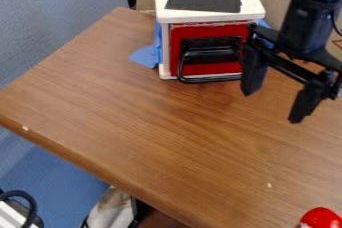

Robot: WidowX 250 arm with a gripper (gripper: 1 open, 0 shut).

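Note:
A white toy oven (207, 2) with a red front and a black handle (210, 52) stands at the back of the wooden table. My black gripper (277, 97) hangs open at its right, over the table, with nothing visible between its two fingers.
The table (134, 142) is mostly clear in the middle and on the left. A blue cloth (144, 56) lies left of the oven. A red object (321, 220) sits at the bottom right. Cardboard stands behind at the right.

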